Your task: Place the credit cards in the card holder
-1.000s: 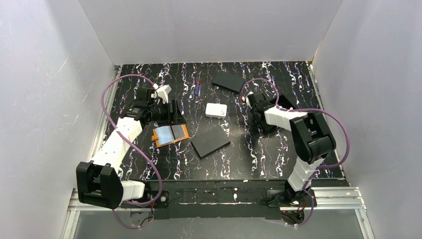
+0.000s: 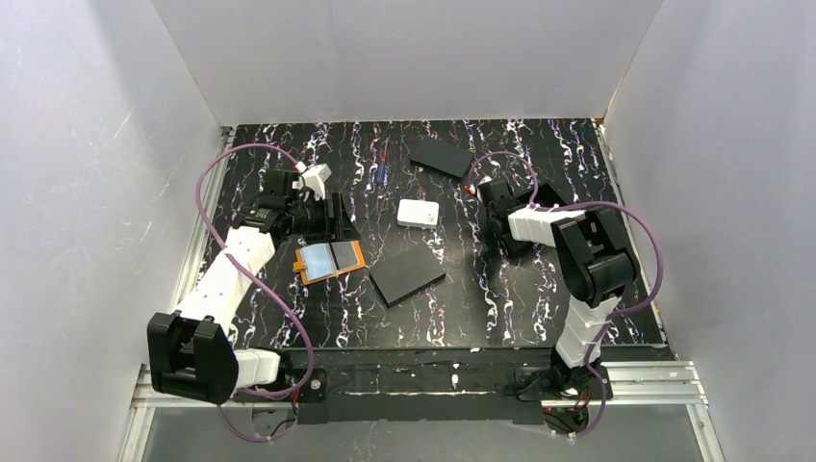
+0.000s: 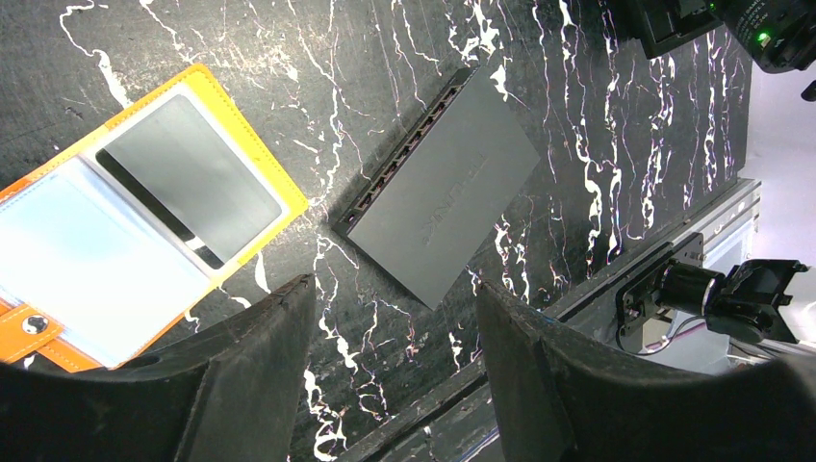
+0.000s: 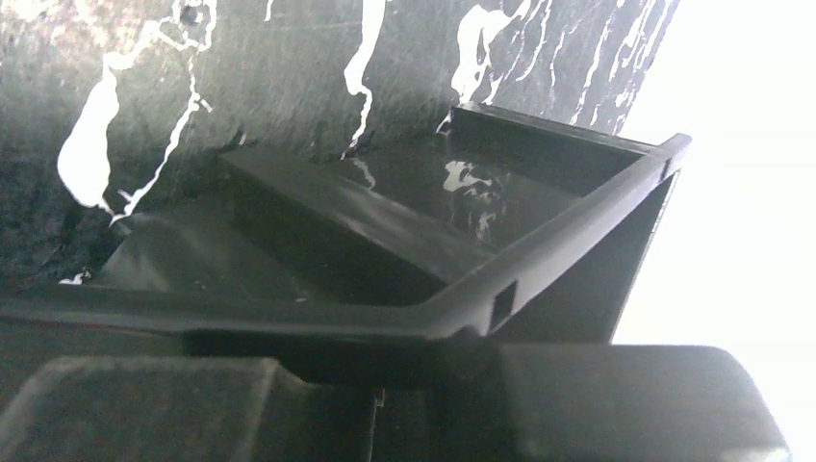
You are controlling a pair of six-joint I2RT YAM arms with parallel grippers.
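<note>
The orange-edged card holder [image 2: 329, 260] lies open on the left of the table, its clear sleeve pages showing large in the left wrist view. My left gripper hangs above the table near it, fingers apart and nothing between them. At the right, my right gripper is at the rim of a black divided tray [image 4: 568, 231]. Its two fingers look close together in front of the tray wall, and the dark image hides how far apart they are. No loose credit card can be made out in any view.
A flat black case [image 2: 407, 275] lies right of the holder, and another black slab [image 2: 442, 157] is at the back. Between them sits a white box [image 2: 418, 214]. A slim blue-red pen [image 2: 383, 168] lies further back. The front middle is taken up by the flat black case.
The right arm's elbow and forearm have shifted slightly to the left, while its gripper stays at the tray. The left arm looks unmoved.
</note>
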